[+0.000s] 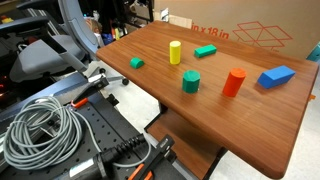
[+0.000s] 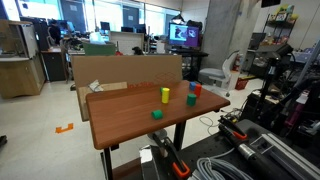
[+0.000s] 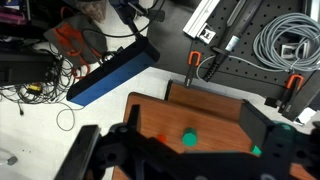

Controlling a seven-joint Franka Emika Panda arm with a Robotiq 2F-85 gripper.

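On the brown wooden table (image 1: 260, 125) stand a yellow cylinder (image 1: 175, 52), a green cylinder (image 1: 191, 81) and an orange-red cylinder (image 1: 234, 83). A blue block (image 1: 275, 77) lies toward the right end. Behind the yellow cylinder is a green block (image 1: 205, 50); a small green piece (image 1: 136, 62) rests close to the front edge. In the wrist view my gripper is open, its dark fingers wide apart with nothing between them. Far below it, a green round top (image 3: 189, 137) and a red one (image 3: 161, 138) show on the table.
A coil of grey cable (image 1: 42, 135) lies on the dark base beside the table. A brown panel (image 2: 125, 69) stands behind the table. An office chair (image 1: 50, 62) is at the right. Much of the tabletop between the objects is clear.
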